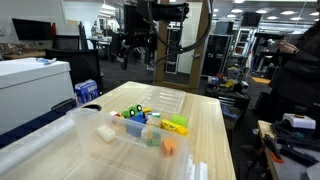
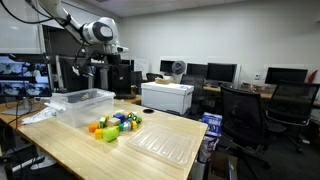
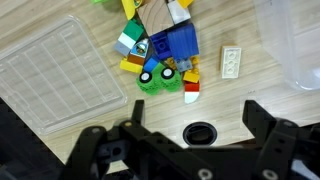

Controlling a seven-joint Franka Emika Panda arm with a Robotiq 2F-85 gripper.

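Note:
High above the table, my open gripper (image 1: 137,60) points down with nothing between its fingers; the wrist view shows its fingers [wide apart at the lower edge]. Below lies a pile of coloured blocks (image 3: 160,45), among them a blue block (image 3: 182,42), a wooden block (image 3: 155,16) and green pieces with round eyes (image 3: 158,79). Apart from the pile is a pale studded block (image 3: 231,62), close to the clear plastic bin (image 3: 299,45). Exterior view 2 shows the blocks (image 2: 115,128) between that bin (image 2: 83,107) and a flat translucent lid (image 2: 160,144).
A black round cable hole is set into the table near its edge. Past the table stand a white cabinet (image 2: 166,97) and office chairs (image 2: 242,117). Bare wood (image 2: 85,152) shows at the table's near side.

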